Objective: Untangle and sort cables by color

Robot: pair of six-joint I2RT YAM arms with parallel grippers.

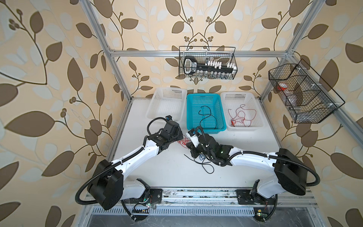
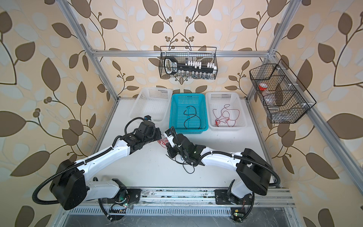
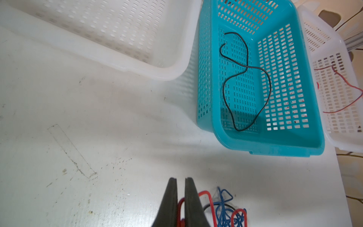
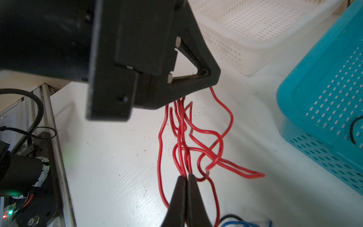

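Observation:
My left gripper is shut on red cable (image 3: 206, 194) above the table. In the right wrist view a tangle of red cables (image 4: 217, 151) hangs between the two grippers; my right gripper is shut, with red strands running to its fingertips, though I cannot tell whether they are held. Blue cables (image 3: 223, 206) and black cables (image 1: 209, 170) lie beneath. A black cable (image 3: 269, 83) lies in the teal basket (image 3: 206, 106); red cables (image 3: 342, 77) lie in the right white basket (image 2: 242, 121).
The left white basket (image 1: 158, 109) is empty. The three baskets line the back of the table (image 1: 132, 166). Wire racks (image 1: 208, 75) hang on the frame above, at the back and right. The table's left and front parts are mostly clear.

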